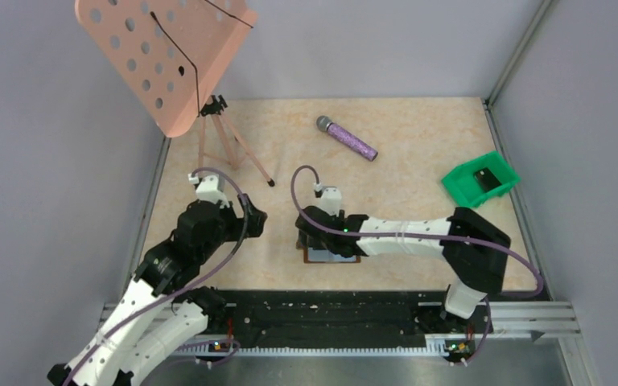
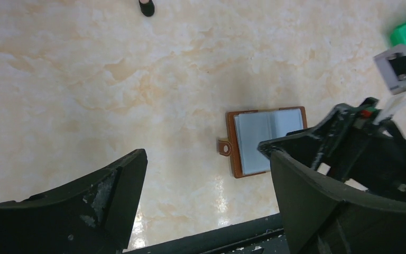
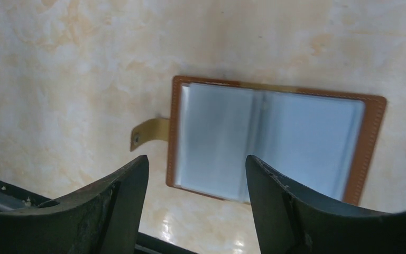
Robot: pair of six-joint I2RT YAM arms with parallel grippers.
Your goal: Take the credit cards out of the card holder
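Observation:
The brown card holder [image 3: 369,143] lies spread flat on the table, with pale bluish sleeves [image 3: 217,140] on both halves and a small strap sticking out at its left. From here I cannot tell whether cards are inside the sleeves. Above the holder hovers my right gripper, open and empty; in the top view it covers most of the holder. To the left, over bare table, my left gripper is open too, with nothing between its fingers.
A green bin [image 1: 461,186] holding a dark item [image 1: 487,179] stands at the right. Toward the back lies a purple microphone [image 1: 350,139]. A tripod [image 1: 229,141] occupies the back left. The middle of the table is free.

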